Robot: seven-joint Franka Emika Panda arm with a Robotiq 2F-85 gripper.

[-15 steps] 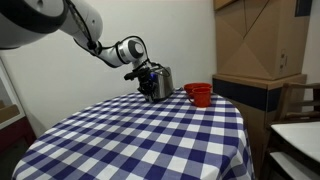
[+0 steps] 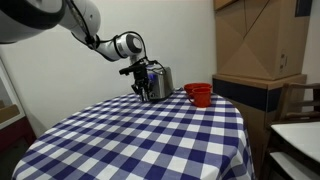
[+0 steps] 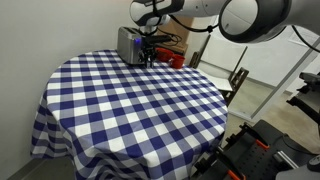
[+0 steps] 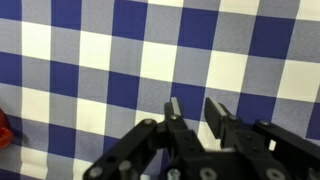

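My gripper is partly open in the wrist view, its two fingertips apart with only tablecloth showing between them. In exterior view 1 the gripper (image 2: 143,97) hangs low over the table's far side, in front of a silver toaster (image 2: 162,84). Two red cups (image 2: 201,95) stand to the right of the toaster. Exterior view 2 has the arm partly covering the toaster (image 3: 128,45), with red (image 3: 178,61) from the cups beside it. At the wrist view's left edge a red object (image 4: 5,130) is cut off.
A blue-and-white checked cloth covers the table (image 2: 120,145), whose middle and near part are bare. Cardboard boxes (image 2: 255,40) stand behind on the right. A chair (image 3: 235,82) is past the table's edge.
Over the last second my gripper has shifted a little to the left in exterior view 1, away from the toaster's front. The rest of exterior view 1 barely differs from a second ago. Cups and toaster have stayed put.
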